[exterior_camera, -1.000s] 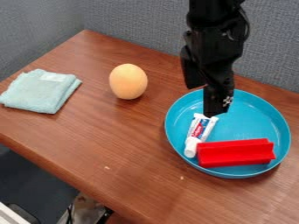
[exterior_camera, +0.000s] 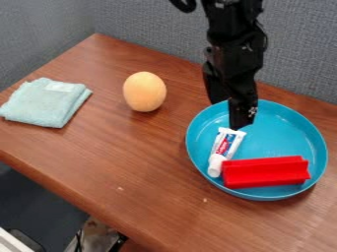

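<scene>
My black gripper hangs over the back part of a blue round plate, pointing down just above a white toothpaste tube with red and blue print. The tube lies at the plate's left, beside a red rectangular object in the front of the plate. The fingertips are dark and small here, so their spacing is hard to make out; nothing shows held between them.
An orange egg-shaped object stands left of the plate. A folded light teal cloth lies at the table's left. The wooden table is clear in the middle and front.
The arm and gripper have shifted slightly, the upper part appearing narrower and farther back than a second ago. The objects on the table have not moved.
</scene>
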